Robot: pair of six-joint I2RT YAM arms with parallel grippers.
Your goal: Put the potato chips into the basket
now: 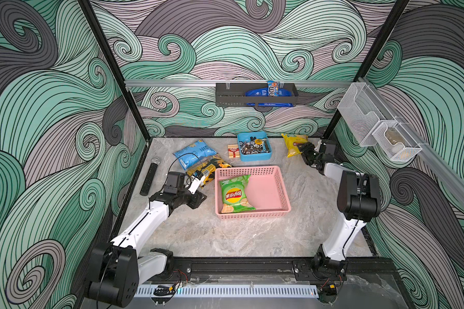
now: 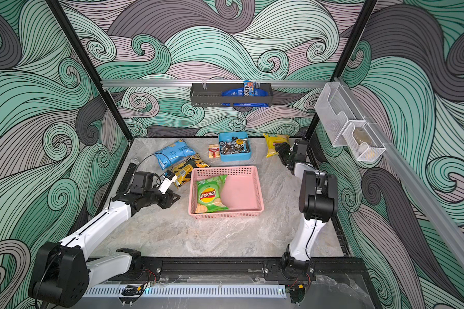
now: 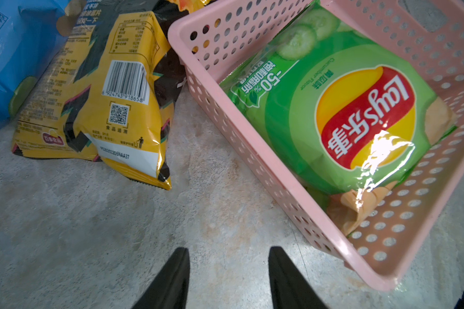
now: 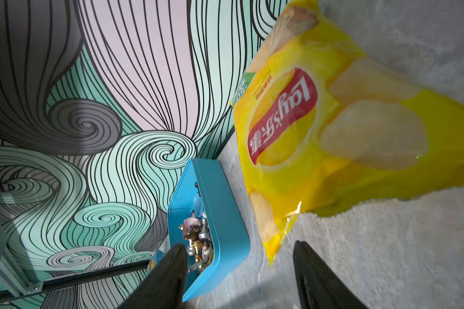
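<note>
A green Lay's bag (image 1: 234, 193) lies in the left part of the pink basket (image 1: 273, 190). A yellow Lay's bag (image 4: 355, 149) lies at the back right of the table, my open right gripper just at it, nothing between its fingers. A black-and-yellow bag (image 3: 118, 103) and a blue bag (image 1: 193, 153) lie left of the basket. My left gripper is open above bare table just beside the basket's left side, empty.
A blue box of small items (image 1: 254, 145) and a matchbox (image 1: 233, 150) sit at the back. A microphone (image 1: 149, 177) lies at left. The front of the table is clear. Wire baskets (image 1: 358, 113) hang at right.
</note>
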